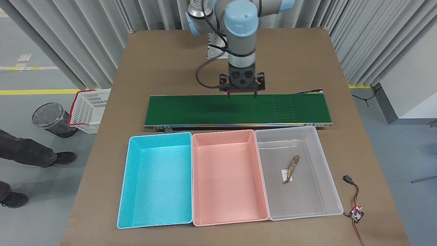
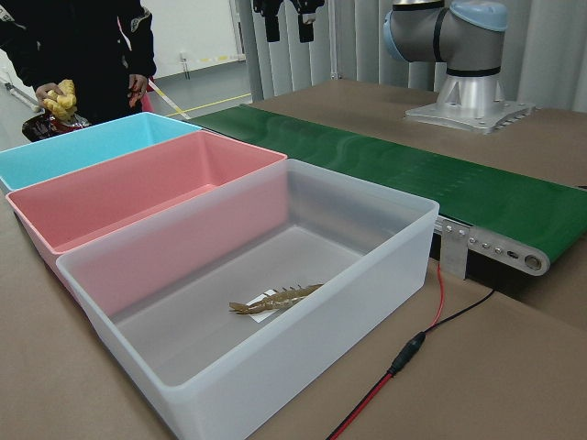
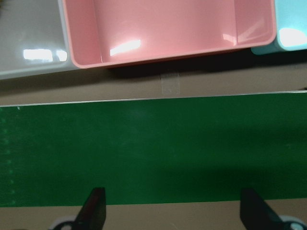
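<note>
My gripper hangs over the green conveyor, open, with nothing between its fingers; in the wrist view both fingers stand wide apart over the belt. A brown shrimp-like item lies in the translucent grey bin on a small white label, at the right of the front view. The pink bin sits in the middle and the blue bin at the left, both empty.
A wiring board with cables lies right of the grey bin. The robot base stands behind the conveyor. A person stands beyond the table's left end.
</note>
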